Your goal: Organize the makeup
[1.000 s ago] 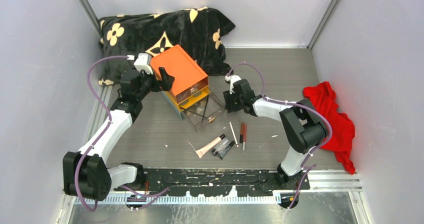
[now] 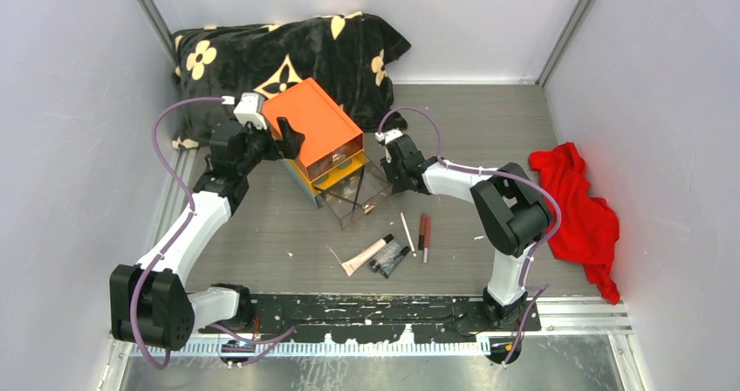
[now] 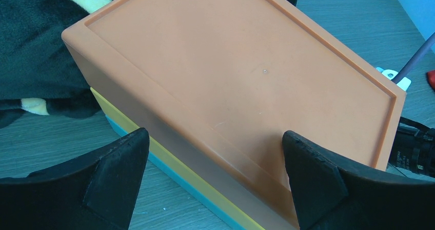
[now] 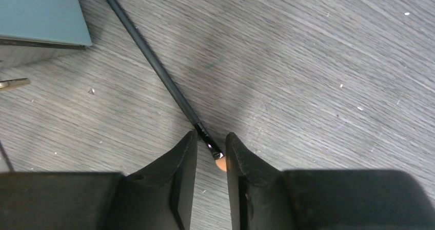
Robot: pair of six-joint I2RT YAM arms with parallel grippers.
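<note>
My left gripper is at the orange-topped organizer (image 2: 314,116), one finger pressed against its lid edge, fingers apart. The organizer's clear lower drawer (image 2: 366,203) is out, holding thin dark items. In the right wrist view a black brush (image 4: 169,81) lies on the floor, its tip between the fingertips of my right gripper, which stand slightly apart; whether they touch it is unclear. On the floor in front lie a beige tube (image 2: 362,258), dark tubes (image 2: 393,263), a white stick (image 2: 407,232) and pencil-like items (image 2: 426,234).
A black patterned blanket (image 2: 227,68) lies behind the organizer. A red cloth (image 2: 576,216) is at the right by the wall. Bare floor (image 2: 471,120) shows at back right.
My right gripper has moved left, closer to the organizer's right side. The left arm and organizer look unchanged.
</note>
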